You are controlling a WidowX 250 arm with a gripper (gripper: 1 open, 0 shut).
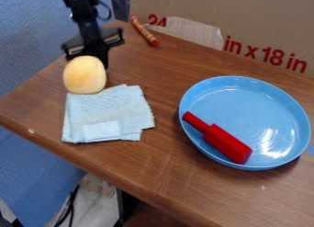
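Note:
A round pale-yellow object [84, 76] sits at the left of the table, just behind a folded light-blue cloth [108, 114]. The black gripper [91, 52] is lowered right behind the yellow object, its fingertips partly hidden by it, so its grip cannot be told. On the right, a red object [218, 139] with a short handle lies in a blue plate [263, 116].
An orange stick-like object [143, 29] lies at the back near a cardboard box [240, 33]. The middle of the wooden table [166, 74] is clear. The table's left edge drops to blue fabric.

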